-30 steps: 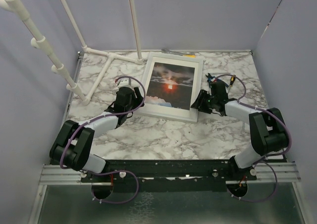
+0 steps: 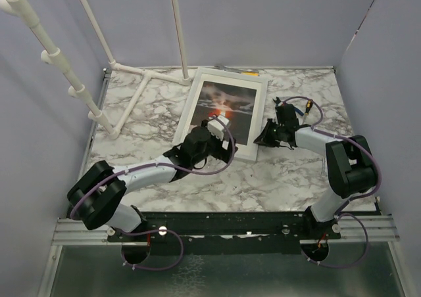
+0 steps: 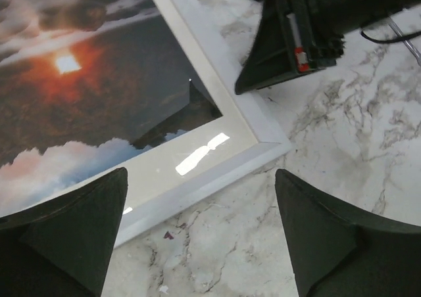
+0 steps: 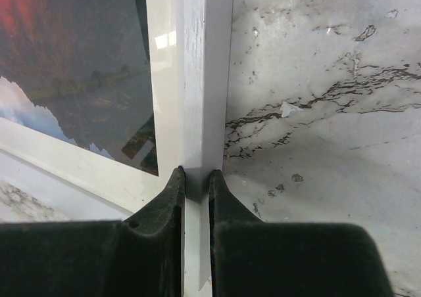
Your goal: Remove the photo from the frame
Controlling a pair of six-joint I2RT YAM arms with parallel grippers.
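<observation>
The white picture frame (image 2: pixel 260 106) lies face up on the marble table, its sunset photo (image 2: pixel 227 110) behind glass with a cream border. On the frame's right side, close to the near right corner, my right gripper is shut, the white edge pinched between its fingers. My left gripper (image 2: pixel 229 154) hovers over the near edge, hiding part of the photo in the top view. Its fingers (image 3: pixel 69 234) stand wide apart in the left wrist view, with nothing held; the near corner of the frame (image 3: pixel 273 144) appears beyond them.
Tools, among them a yellow-and-black screwdriver (image 2: pixel 308 106), lie at the right behind my right arm. White pipes (image 2: pixel 131 103) stand at the back left. Bare marble (image 2: pixel 223 192) stretches in front of the frame.
My left gripper has moved right along the frame's near edge, from its near left corner toward the middle. The right gripper and the frame have shifted slightly left.
</observation>
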